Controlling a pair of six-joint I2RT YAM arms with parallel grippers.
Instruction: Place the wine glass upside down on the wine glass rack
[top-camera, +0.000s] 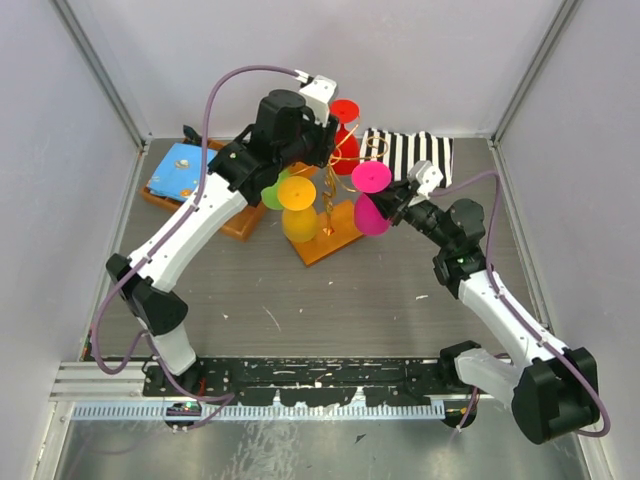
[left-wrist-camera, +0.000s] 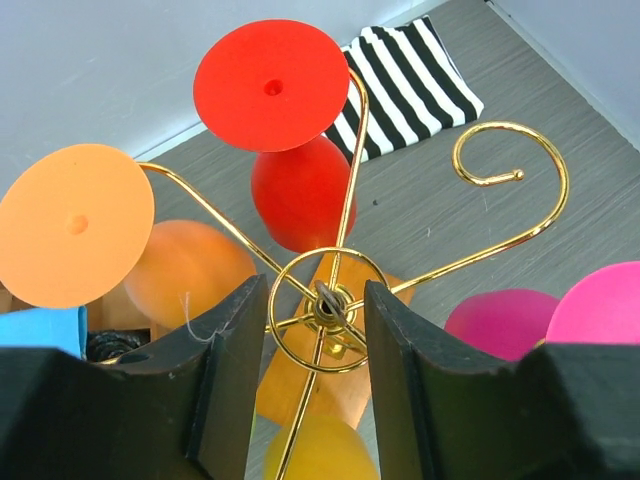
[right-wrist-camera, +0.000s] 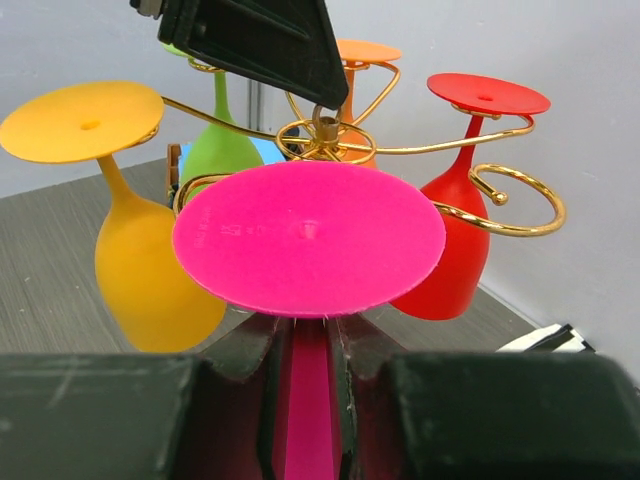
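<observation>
The pink wine glass (top-camera: 371, 177) is upside down, foot on top and bowl below, with my right gripper shut on its stem. It is at the right side of the gold wine glass rack (left-wrist-camera: 500, 245), close to a front hook. Its wide foot hides whether the stem is within that hook. My left gripper is open above the rack's centre, its two fingers on either side of the top ring (left-wrist-camera: 290, 345). Whether they touch the ring is unclear.
Red (left-wrist-camera: 290, 90), orange (left-wrist-camera: 75, 225), yellow (top-camera: 297, 193) and green (right-wrist-camera: 220, 150) glasses hang upside down on the rack. One curled hook (left-wrist-camera: 560, 180) at the right is empty. A wooden box (top-camera: 240, 222) with a blue cloth and a striped cloth (top-camera: 425, 152) lie behind.
</observation>
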